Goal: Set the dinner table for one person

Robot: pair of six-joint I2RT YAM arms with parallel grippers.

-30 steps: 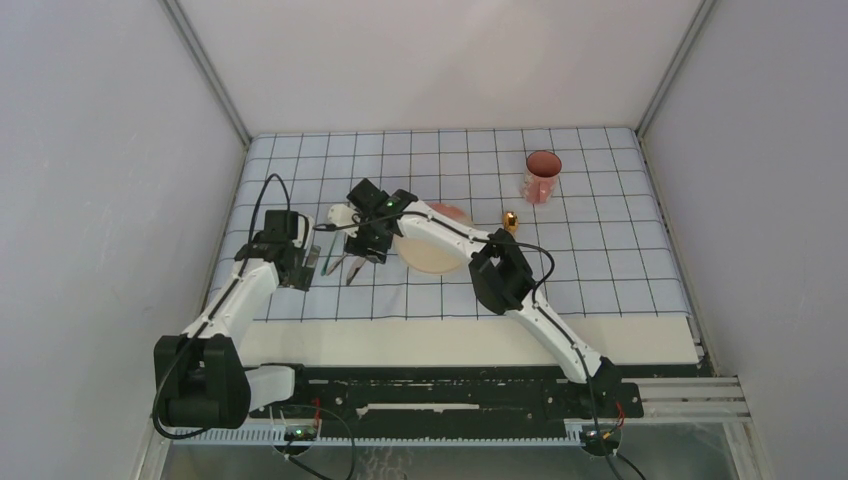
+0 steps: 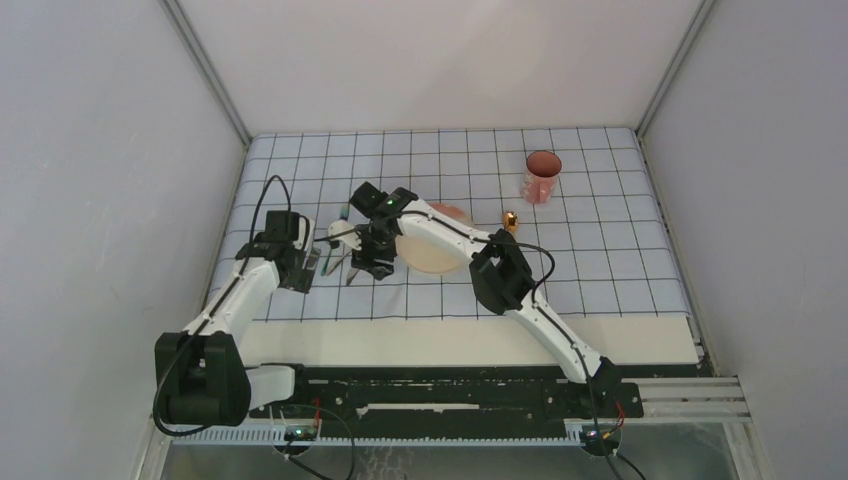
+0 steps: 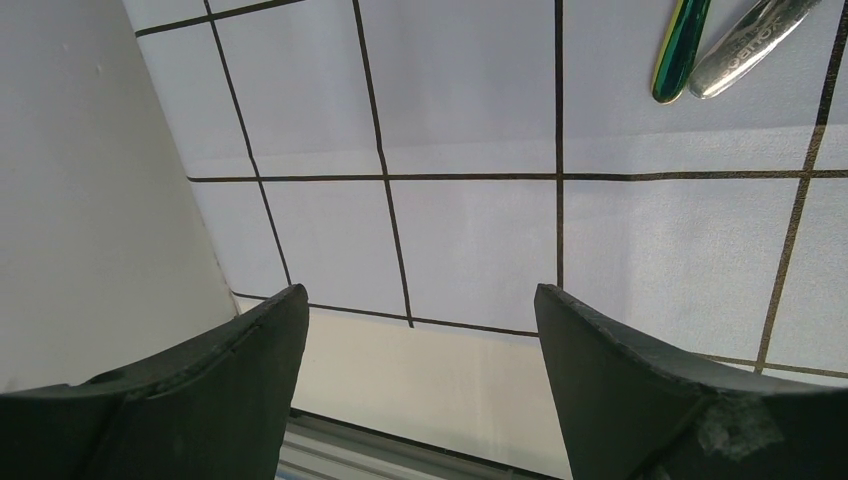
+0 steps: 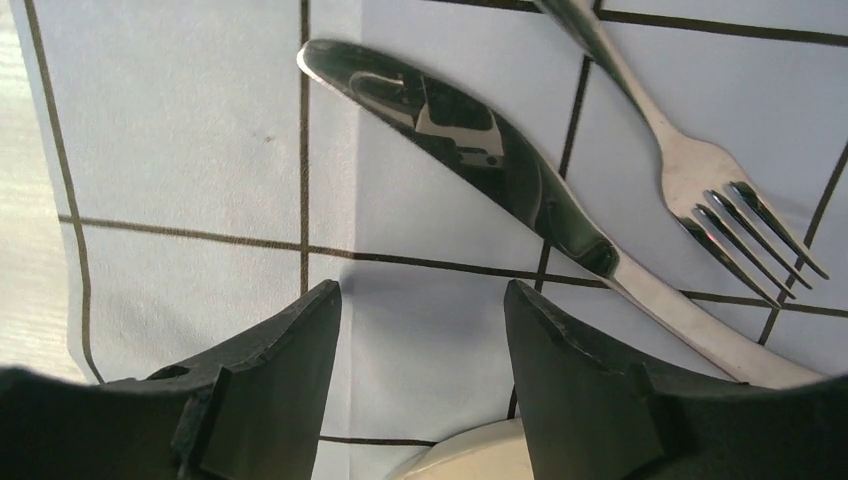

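Observation:
In the right wrist view a shiny knife (image 4: pixel 485 160) lies slantwise on the grid-lined cloth, with a fork (image 4: pixel 720 185) beside it. My right gripper is open above the cloth, off to one side of the knife, and nothing sits between its fingers. The pale plate (image 4: pixel 470 460) shows only its rim there; in the top view the plate (image 2: pixel 432 258) is partly covered by the right arm. My left gripper stands with fingers apart and empty over the cloth's left side. Ahead of it lie a green handle (image 3: pixel 682 50) and a silver handle (image 3: pixel 750 45).
A pink mug (image 2: pixel 541 178) stands at the back right. Something gold (image 2: pixel 510 220) is partly hidden behind the right arm. A wall (image 3: pixel 90 200) rises close to the left gripper. The right side of the cloth (image 2: pixel 620 250) is clear except for the pink mug and the gold thing.
My right gripper has shifted a little toward the table's near edge, covering more of the knife in the top view. The left arm has stayed almost still.

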